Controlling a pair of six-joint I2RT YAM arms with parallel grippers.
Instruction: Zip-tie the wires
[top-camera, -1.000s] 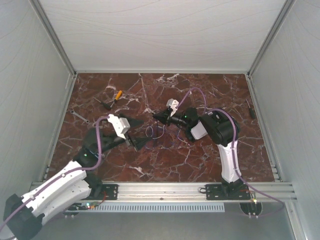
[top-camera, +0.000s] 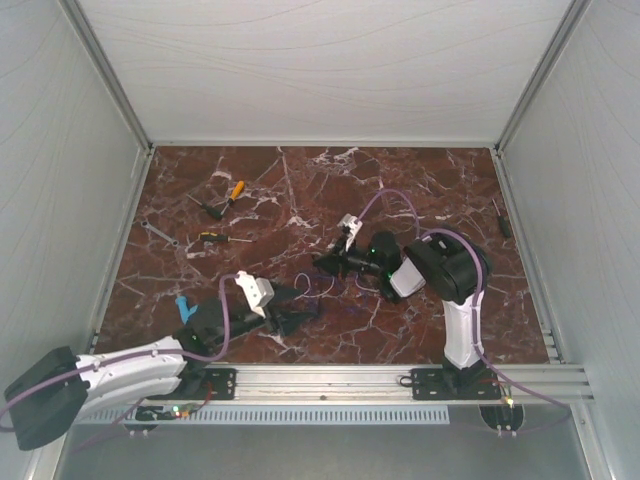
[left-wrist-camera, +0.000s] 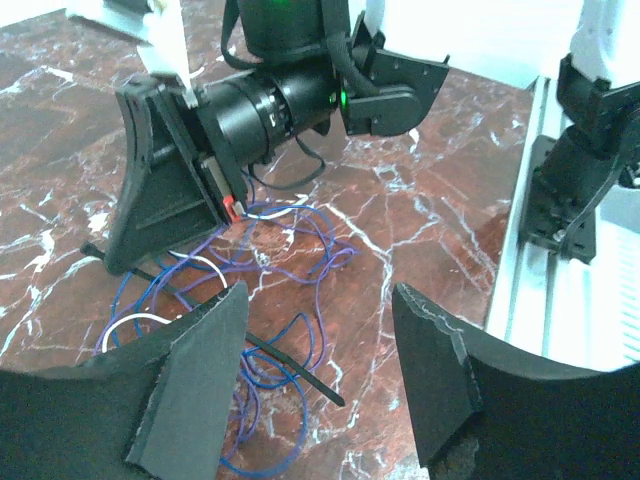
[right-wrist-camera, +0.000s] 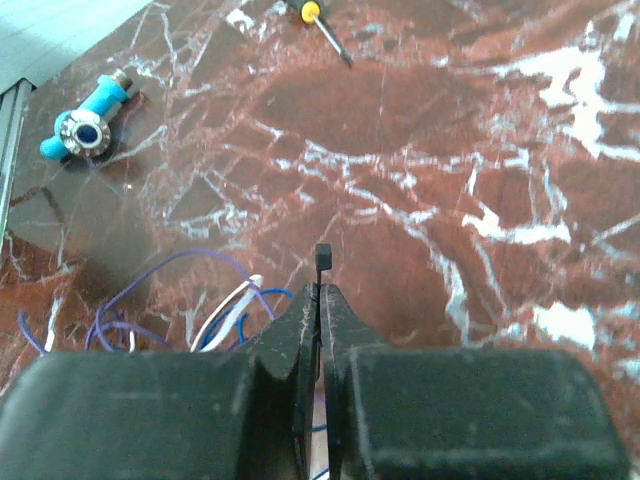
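Blue, purple and white wires (left-wrist-camera: 255, 410) lie in a loose tangle at the table's front middle. A black zip tie (left-wrist-camera: 300, 370) runs diagonally across them; its end (right-wrist-camera: 323, 256) pokes up between the tips of my right gripper, which is shut on it. My left gripper stands open over the near end of the tie and wires, nothing visible between its fingers.
Screwdrivers (top-camera: 215, 237) and a wrench (top-camera: 160, 232) lie at the back left, a cyan tool (right-wrist-camera: 95, 115) at the front left, another screwdriver (top-camera: 502, 222) at the right. The back middle is clear.
My left gripper has moved down toward the front edge of the table. My right gripper has shifted slightly toward the front and right.
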